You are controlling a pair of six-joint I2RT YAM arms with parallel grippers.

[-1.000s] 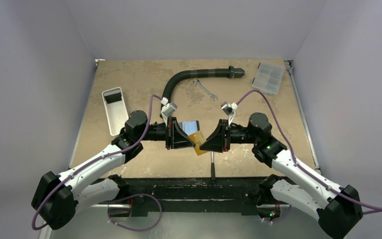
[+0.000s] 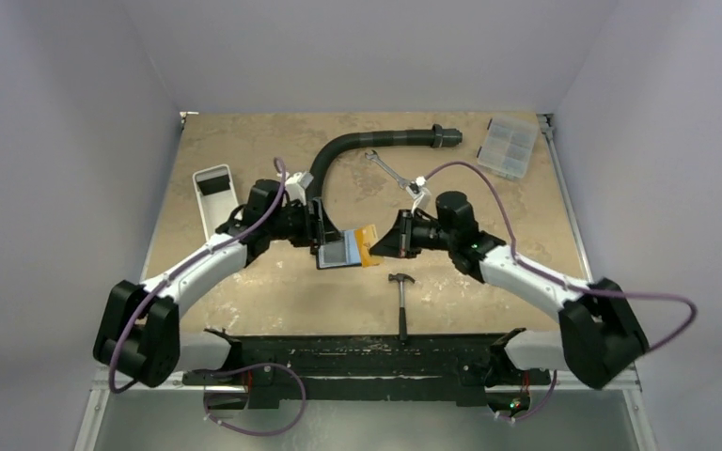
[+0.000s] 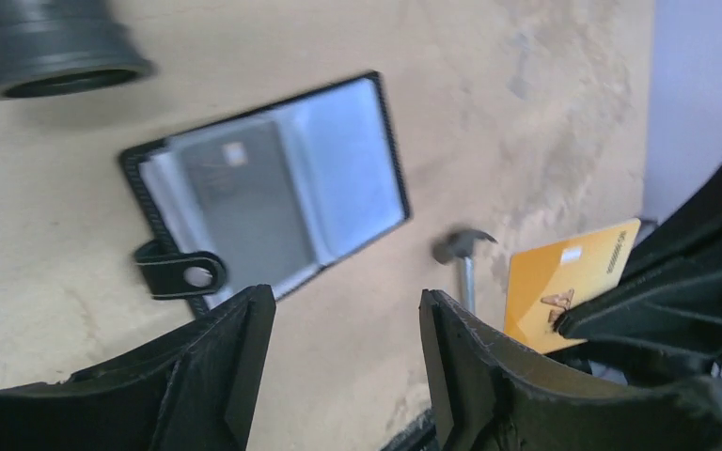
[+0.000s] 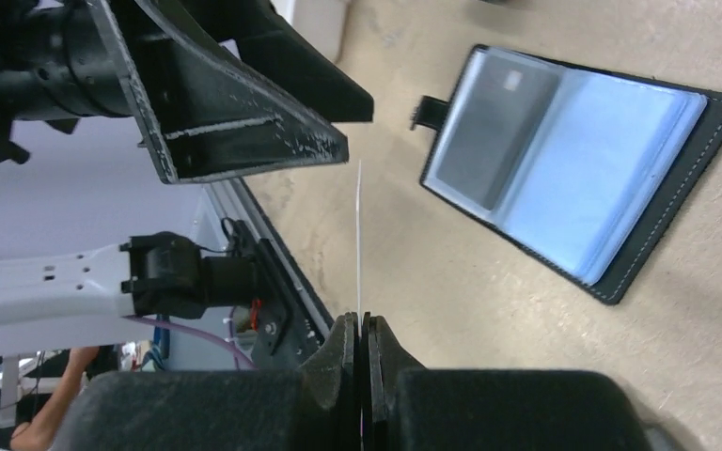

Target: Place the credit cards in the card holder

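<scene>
The orange card (image 3: pixel 564 277) is pinched in my right gripper, which is shut on it. Seen edge-on in the right wrist view, the card (image 4: pixel 358 235) rises as a thin line from the fingertips. The card holder (image 3: pixel 254 193) lies opened flat on the table, black-rimmed with clear sleeves and a snap strap (image 3: pixel 183 272). My left gripper stands open, empty, over the holder's back-left corner. In the top view the card (image 2: pixel 367 242) overlaps the holder's right edge from above. Another card can be made out, a grey one in the holder's left sleeve.
Beyond the holder curves a black hose (image 2: pixel 376 140), with a wrench (image 2: pixel 390 170) inside its bend. A hammer (image 2: pixel 401 305) lies nearer the front edge. There is a white tray (image 2: pixel 209 222) at left and a clear box (image 2: pixel 508 146) at back right.
My left gripper has let go of the card, opened and swung towards the holder. The right gripper has kept the card and shifted back and left, closer to the holder.
</scene>
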